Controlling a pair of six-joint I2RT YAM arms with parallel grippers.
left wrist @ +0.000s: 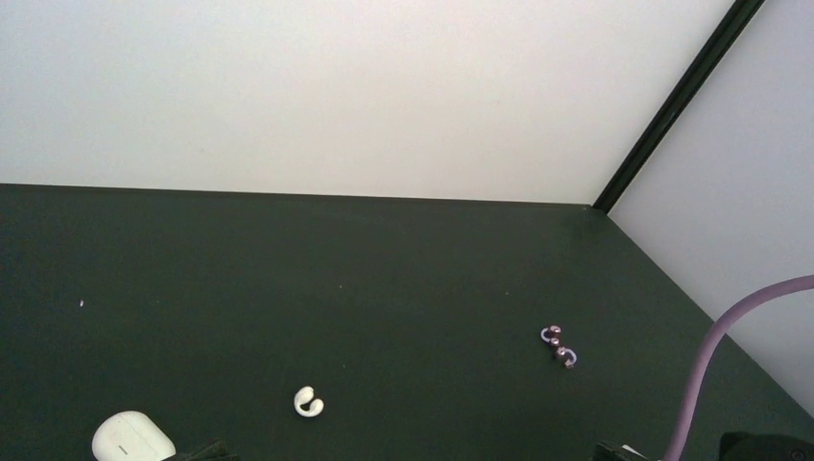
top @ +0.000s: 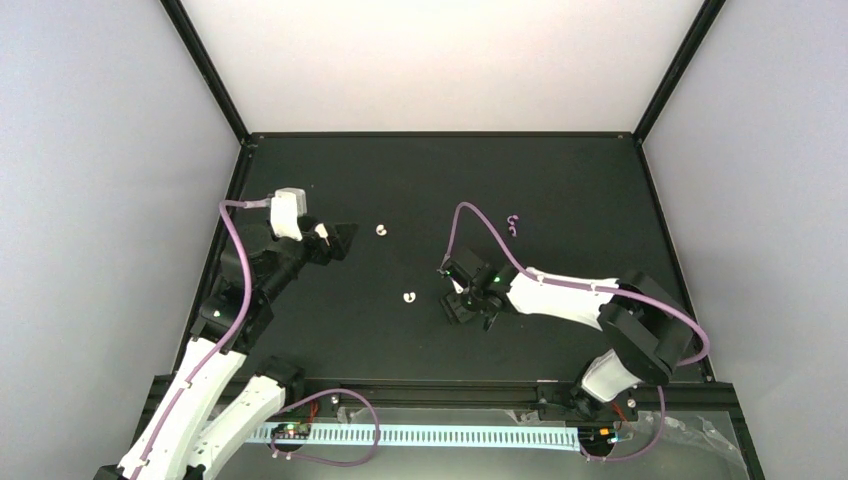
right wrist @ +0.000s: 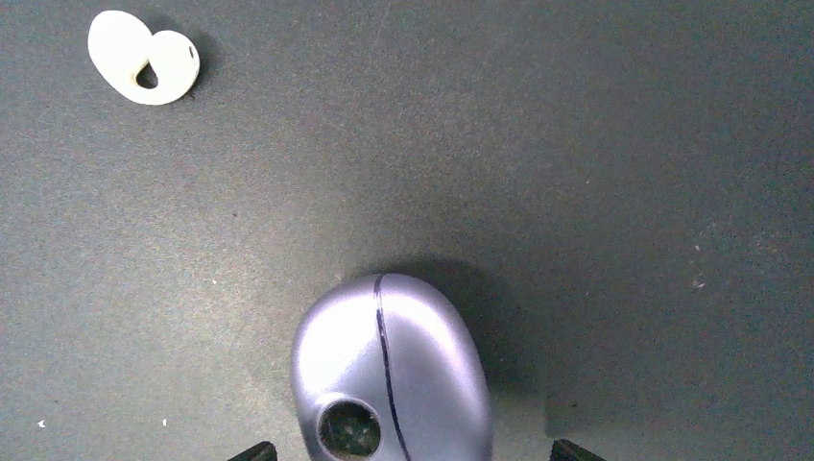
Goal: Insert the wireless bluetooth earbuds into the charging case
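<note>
A silver-lilac case (right wrist: 432, 365) lies low in the right wrist view, between the fingertips of my right gripper, which is part open around it. A white earbud (right wrist: 173, 67) rests up-left of it; another (top: 381, 230) lies farther back. The purple earbud pair (left wrist: 559, 348) is at the back right. My left gripper (top: 338, 242) hangs at the left; its fingers are too indistinct to judge in the top view. A white rounded case (left wrist: 131, 440) shows at the bottom of the left wrist view.
The dark mat (top: 420, 170) is mostly clear. Side walls and a back wall enclose it, and purple cables arch over both arms.
</note>
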